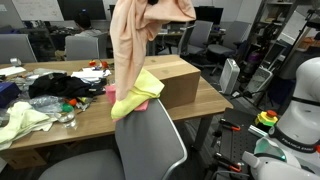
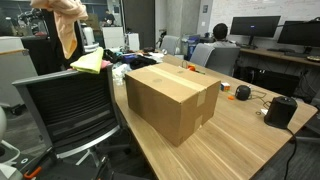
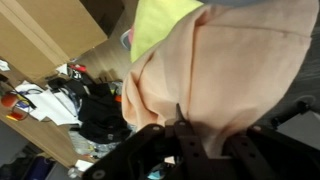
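A peach-pink cloth (image 1: 135, 40) hangs high over the table and chair, its lower tip in front of the yellow-green cloth. In the wrist view the same pink cloth (image 3: 215, 75) runs up to my gripper, which is shut on it; the fingertips are largely covered by fabric. The gripper itself lies outside exterior view 1. A yellow-green cloth (image 1: 143, 92) drapes over the top of the grey chair's backrest (image 1: 150, 135). In exterior view 2 the pink cloth (image 2: 68, 25) hangs at the upper left, above the yellow-green cloth (image 2: 90, 62).
A large cardboard box (image 2: 175, 100) stands on the wooden table (image 2: 235, 125) beside the chair. Black bags (image 1: 60, 84), a pale green cloth (image 1: 25, 122) and clutter cover the table's left part. The table's right side in exterior view 2 is mostly clear.
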